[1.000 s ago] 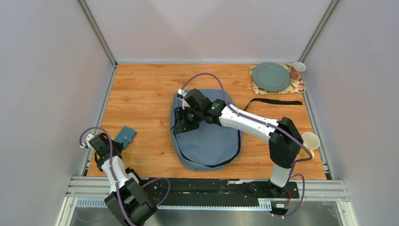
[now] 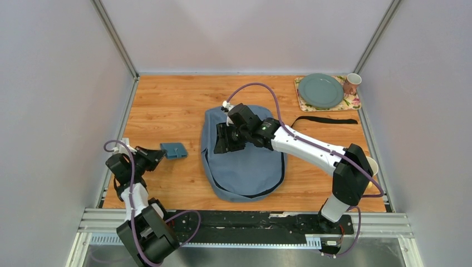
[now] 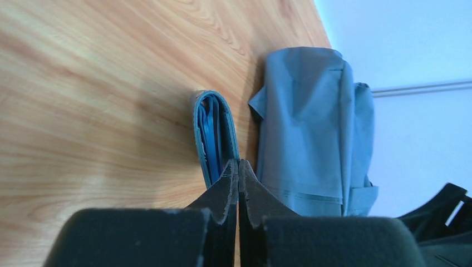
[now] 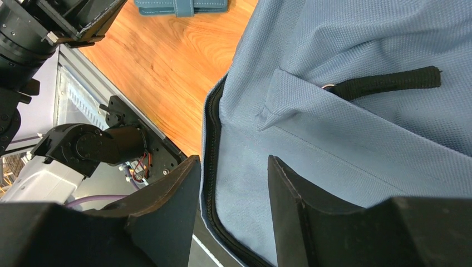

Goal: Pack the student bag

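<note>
A small blue-grey wallet or case [image 2: 174, 150] with a strap is held above the wood left of the backpack. My left gripper is shut with its tips at the case's near edge, pinching it. The blue-grey backpack [image 2: 242, 175] lies flat in the middle, with zip edge and black handle [image 4: 389, 83] showing. My right gripper hangs over the backpack, fingers apart and nothing between them.
At the back right a floral tray [image 2: 305, 105] holds a plate [image 2: 320, 89] and cup [image 2: 352, 83]. A black strap [image 2: 328, 119] runs below it. A yellow mug [image 2: 372, 167] is partly hidden by the right arm. The back left is clear.
My left gripper has moved right, and the case has shifted rightward and turned with it. My right gripper has moved slightly right over the backpack.
</note>
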